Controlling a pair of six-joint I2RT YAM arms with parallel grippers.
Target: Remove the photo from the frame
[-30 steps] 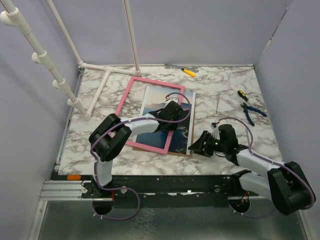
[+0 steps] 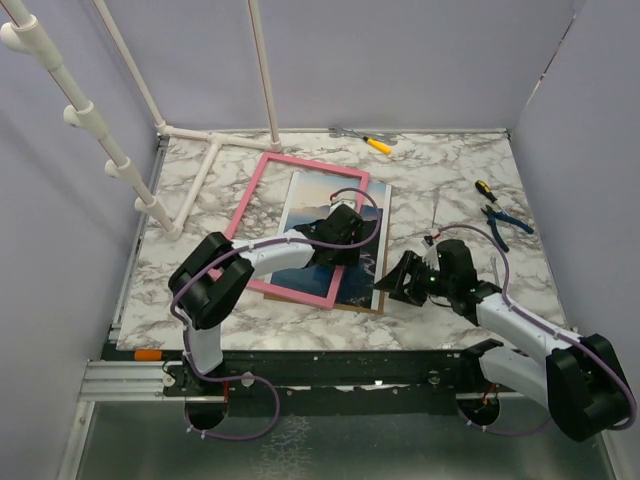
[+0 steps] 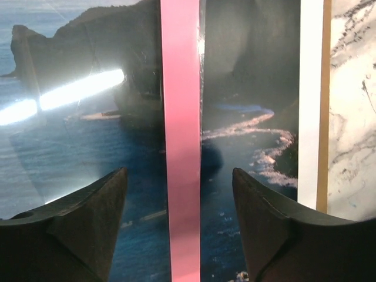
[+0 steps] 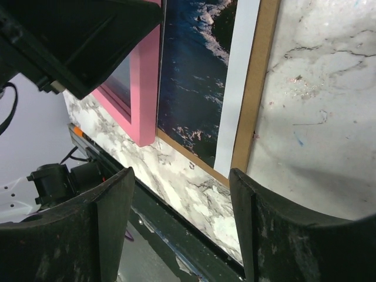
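Note:
The pink frame (image 2: 245, 214) lies askew over the photo (image 2: 367, 275) and its brown backing board (image 4: 251, 100). My left gripper (image 2: 344, 240) hangs over the frame's right bar; in the left wrist view the pink bar (image 3: 182, 106) runs between the open fingertips of that gripper. The photo's white border (image 3: 308, 106) shows to the right of the bar. My right gripper (image 2: 405, 277) is by the board's right edge near the front; in the right wrist view that gripper stands open with nothing between its fingers, above the board's lower corner.
A yellow-handled tool (image 2: 376, 144) lies at the back; a screwdriver (image 2: 484, 189) and pliers (image 2: 497, 230) lie on the right. White pipes (image 2: 195, 182) stand at the left and back. The marble table (image 2: 460, 170) is otherwise mostly clear.
My right arm has moved slightly toward the back, its gripper raised a little beside the board's edge. The left arm has barely moved; frame and photo look unchanged.

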